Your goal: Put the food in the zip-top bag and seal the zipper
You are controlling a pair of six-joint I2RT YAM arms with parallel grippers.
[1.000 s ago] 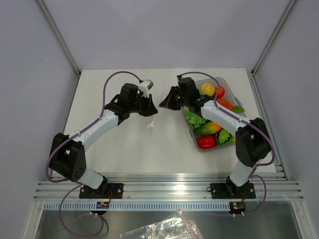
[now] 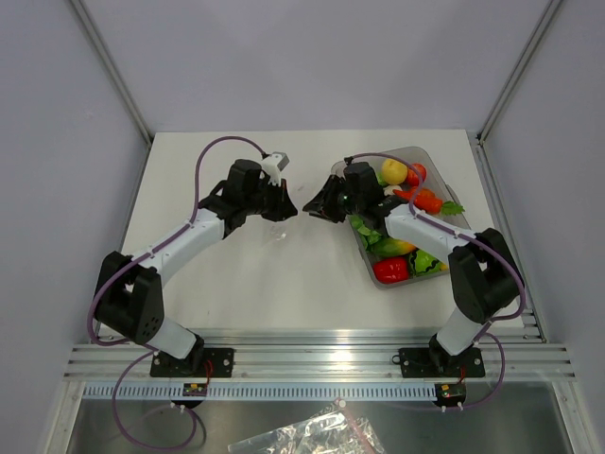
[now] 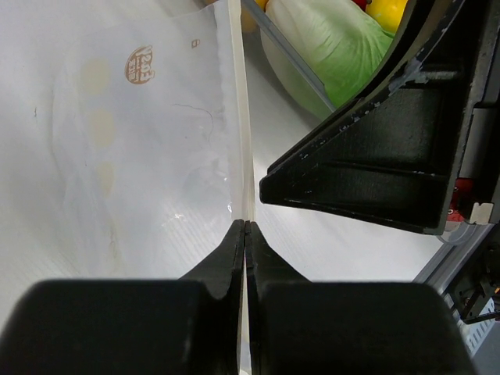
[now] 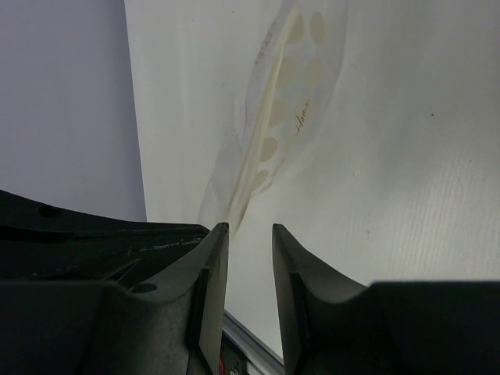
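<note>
A translucent zip top bag (image 3: 156, 164) with printed marks and a pale zipper strip fills much of the left wrist view. My left gripper is shut on that strip, which runs into its fingertips and shows again below them. In the right wrist view the bag (image 4: 293, 74) rises beyond my right gripper, whose fingers stand part open with a clear gap between them. The strip's lower end lies close to one right finger, not between the two. No food shows inside the bag. From above, both grippers face each other closely over the table.
A grey bin (image 2: 389, 285) on the right holds mixed produce, including a red pepper (image 2: 390, 270), a yellow fruit (image 2: 394, 171) and leafy greens. The right arm reaches across it. Clear plastic (image 2: 317, 438) lies beyond the front rail. The table's front middle is bare.
My right gripper has parted its fingers, which were together a second ago, and has shifted slightly away from the left one. The left arm holds its place.
</note>
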